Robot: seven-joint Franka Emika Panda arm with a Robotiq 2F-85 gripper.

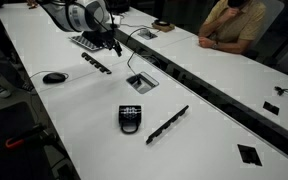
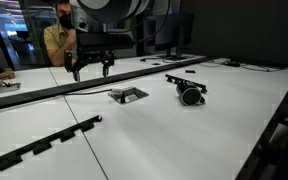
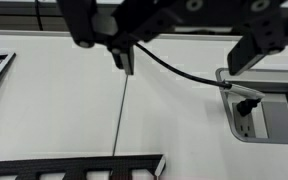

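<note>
My gripper hangs above the white table with its fingers open and nothing between them. In the wrist view its two dark fingers stand wide apart, with bare table and a black cable showing in the gap. A black mug lies on its side on the table in exterior view 1; the other exterior view shows what looks like the same dark mug, with a pale round end facing the camera. A black slotted strip lies near the gripper, and a second black strip lies beyond the mug.
Set into the table is a metal cable box with a cable rising from it. A black mouse lies at the left edge. A person sits across the table. White surface around the mug is clear.
</note>
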